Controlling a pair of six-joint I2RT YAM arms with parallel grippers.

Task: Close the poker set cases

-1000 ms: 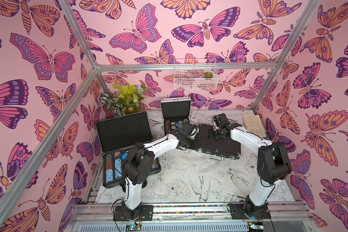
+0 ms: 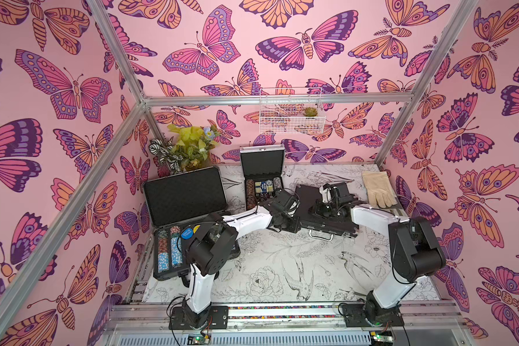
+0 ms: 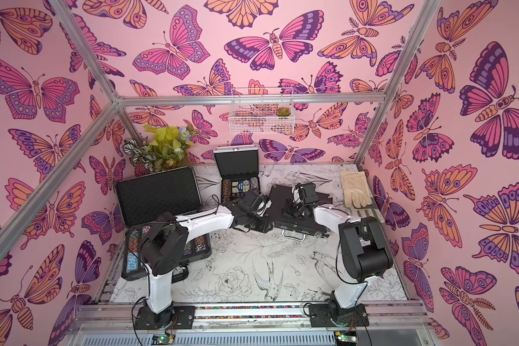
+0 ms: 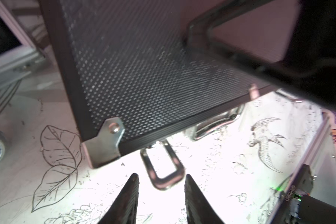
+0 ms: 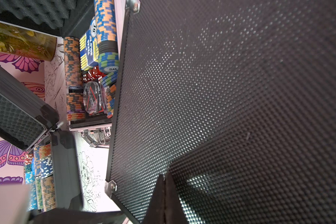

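A closed black case (image 2: pixel 305 201) lies at right, its lid filling the right wrist view. My right gripper is shut with its tips on or just over that lid. My left gripper is at the case's front-left corner, fingers apart, below a metal latch (image 4: pixel 166 179) that hangs out from the edge. Behind, a small case (image 2: pixel 262 155) stands open with chips and cards. At left, a large case (image 2: pixel 184 193) stands open, lid raised, chips in its base.
Gloves (image 2: pixel 377 187) lie at back right, a plant (image 2: pixel 187 144) at back left. The front middle of the table is clear.
The right gripper has moved forward and slightly right over the closed case's lid. The left gripper has shifted slightly right and forward along the case's left end.
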